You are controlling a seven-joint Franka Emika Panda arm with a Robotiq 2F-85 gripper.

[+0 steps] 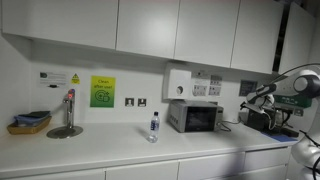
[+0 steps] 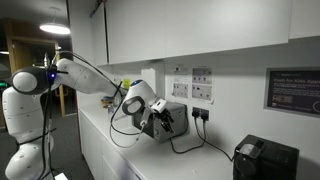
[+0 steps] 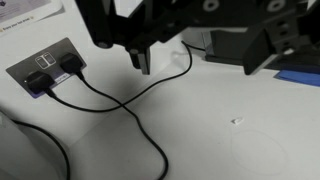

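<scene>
My gripper is open in the wrist view, its dark fingers spread wide with nothing between them. Below it lies bare white counter (image 3: 200,145) with a small white scrap (image 3: 237,121) on it. Exterior view 1 has the arm at the far right, with the gripper (image 1: 243,106) raised above the counter, right of the microwave (image 1: 196,116). From exterior view 2, the gripper overlaps the microwave (image 2: 179,119); the gap between them is hard to judge. A black toaster-like appliance (image 2: 265,158) stands farther along the counter.
Two plugs sit in a wall socket (image 3: 48,66), and their black cables (image 3: 140,122) trail across the counter. A clear bottle (image 1: 154,127), a tap (image 1: 68,115) and a tray (image 1: 29,124) stand farther left. Cupboards (image 1: 145,25) hang overhead. Counter between bottle and tap is clear.
</scene>
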